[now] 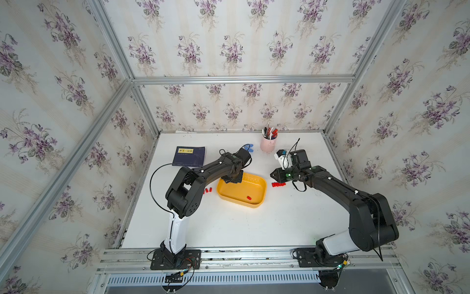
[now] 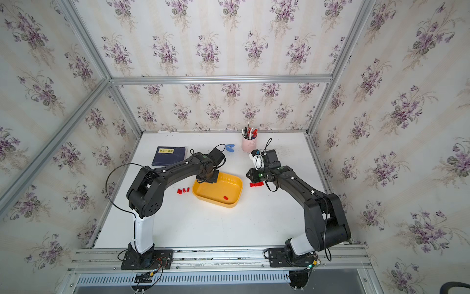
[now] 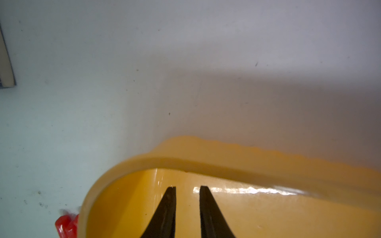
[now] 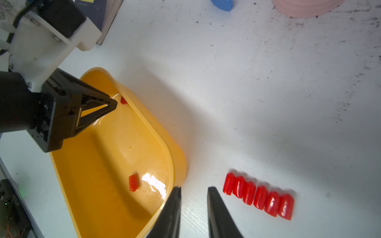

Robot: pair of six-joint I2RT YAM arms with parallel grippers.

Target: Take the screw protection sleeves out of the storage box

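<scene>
The orange storage box (image 1: pixel 261 203) stands mid-table. A red sleeve (image 4: pixel 134 182) lies on its floor, and another sleeve (image 4: pixel 123 100) shows partly behind the far rim, near the left fingertips. My left gripper is inside the box's far left part, part open with nothing seen between its fingers. My right gripper hangs right of the box, also part open and empty. A row of several red sleeves (image 4: pixel 260 197) lies on the table below it. Left of the box are more red sleeves (image 2: pixel 183 190); one cluster (image 3: pixel 68 226) sits close by its wall.
A pink pen cup (image 1: pixel 268 144) and a blue object (image 2: pixel 229 147) stand at the back. A dark blue book (image 1: pixel 189 156) lies at the back left. The table's front (image 1: pixel 220 227) is clear.
</scene>
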